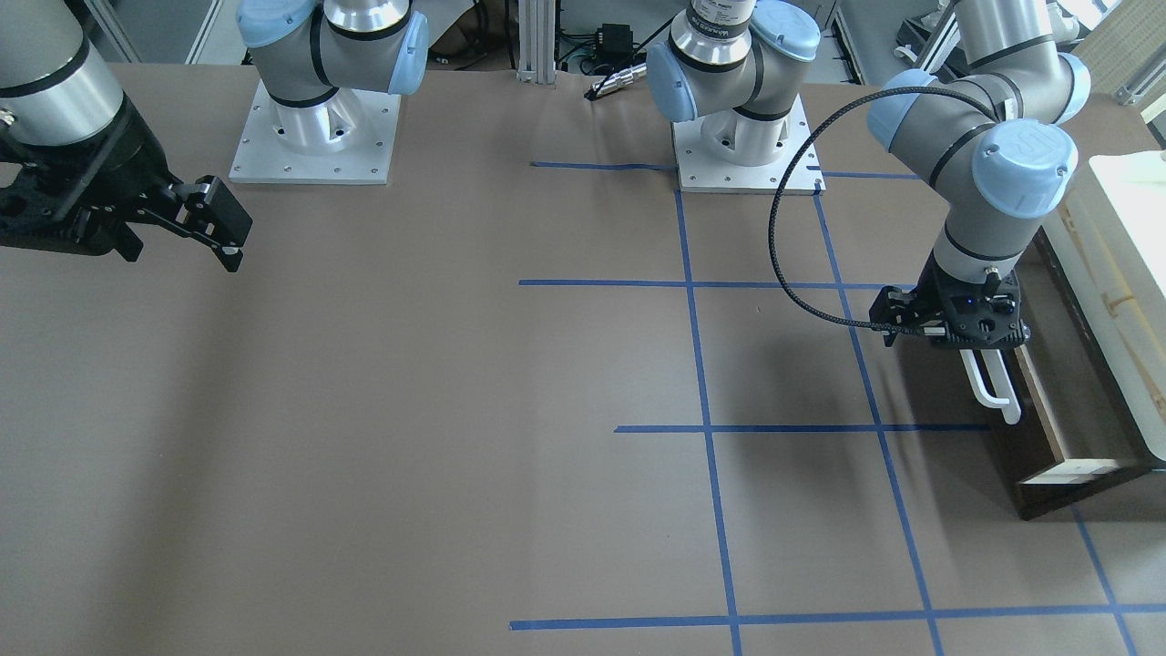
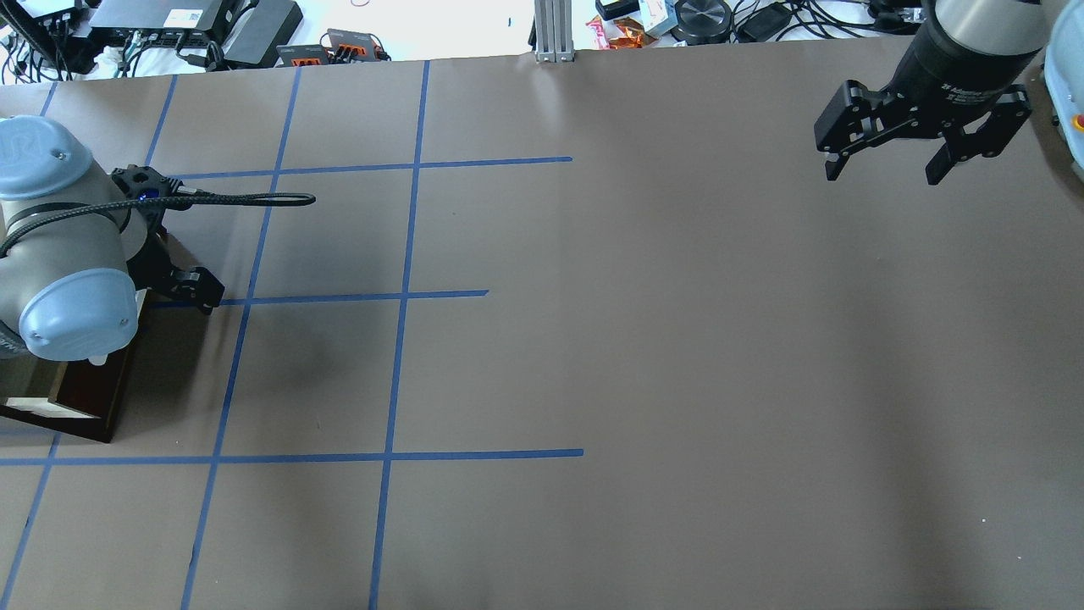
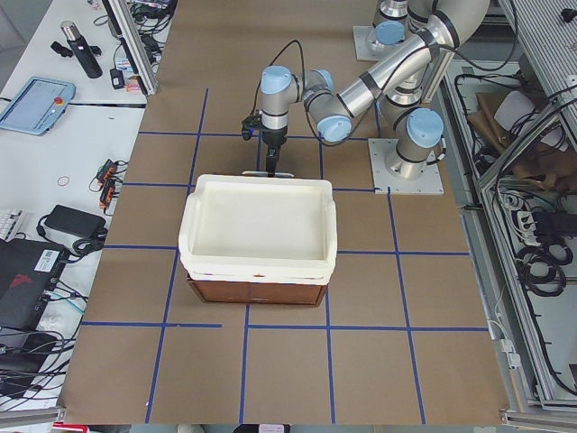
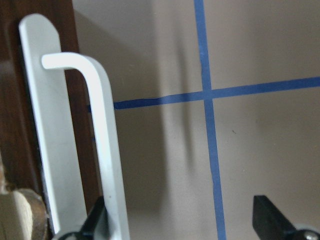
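Note:
A wooden drawer box (image 1: 1038, 459) with a white lid (image 3: 258, 225) carries a white handle (image 1: 1000, 399) on its front. My gripper (image 1: 948, 328) is at that handle. In the left wrist view the handle (image 4: 107, 140) runs down the left side to one black finger (image 4: 95, 225); the other finger (image 4: 272, 222) stands apart over the floor at the right, so the gripper is open. Whether the handle touches the left finger is hard to tell. The drawer stands slightly out from the box.
Another arm's black gripper (image 2: 920, 132) hangs at the far side. More arm bases (image 1: 311, 148) stand at the back. The taped floor in the middle is clear.

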